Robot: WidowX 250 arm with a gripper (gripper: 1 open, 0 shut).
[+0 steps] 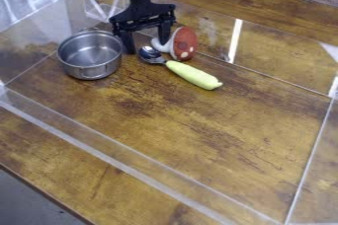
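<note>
My black gripper [142, 24] hangs at the top centre, its fingers lowered behind a white and red object [179, 42]; whether they are open or shut is hard to make out. A metal pot [89, 55] stands to the left. A shiny metal spoon [150, 55] lies below the gripper, and its thick pale yellow-green handle points to the lower right.
The wooden table [158, 160] is clear across the front and right. Clear strips or panels run along the left, right and back of the work area.
</note>
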